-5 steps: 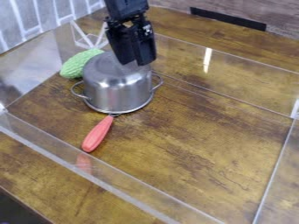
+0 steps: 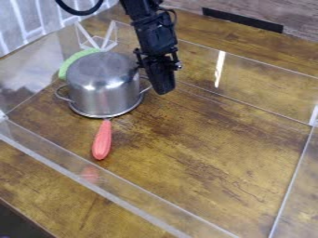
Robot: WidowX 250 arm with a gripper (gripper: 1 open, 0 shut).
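A steel pot with side handles stands on the wooden table at the left. My black gripper is low at the pot's right side, by its right handle; whether its fingers are open or shut on the handle is too small to tell.
A long red object lies in front of the pot. A green object is behind the pot at the left, partly hidden, near a white rack. The table's middle and right are bare. Clear panels edge the area.
My gripper has come down at the pot's right side. The pot has moved left, toward the green object, now more hidden.
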